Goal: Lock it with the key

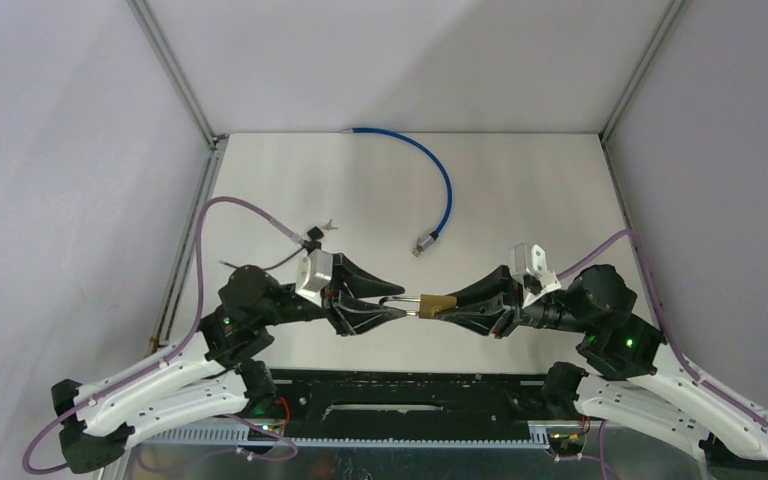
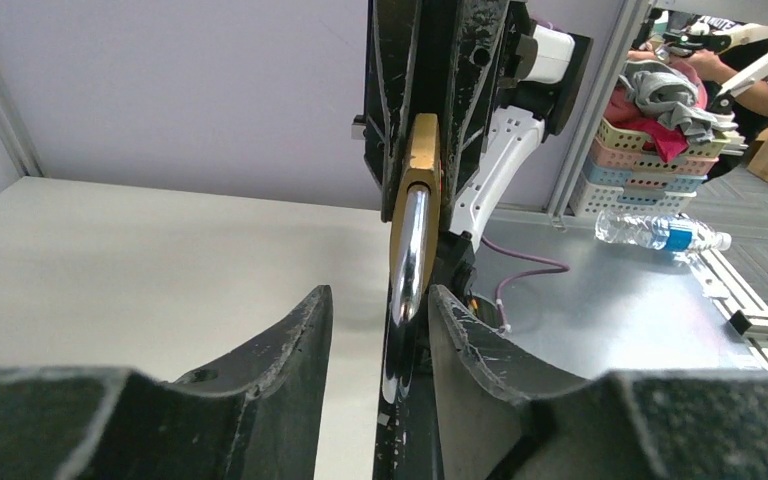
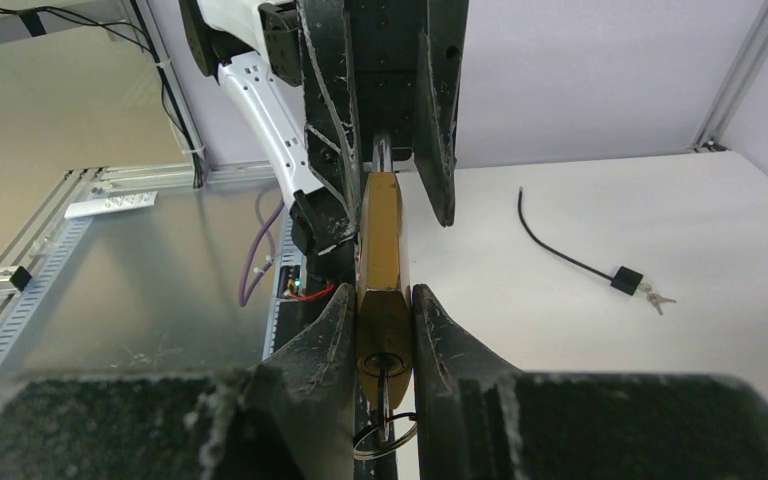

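Note:
A brass padlock (image 1: 438, 305) with a long steel shackle (image 2: 410, 250) is held level above the table. My right gripper is shut on its body, with a key and ring (image 3: 388, 430) at the near end of the body in the right wrist view. My left gripper (image 1: 395, 301) is part open around the shackle, its fingertips either side of it in the left wrist view; whether they touch it is hard to tell.
A blue cable (image 1: 430, 160) lies at the back of the white table (image 1: 530, 180). A black cable with a small block (image 3: 626, 280) and keys (image 3: 658, 300) lies at the left. The middle is otherwise clear.

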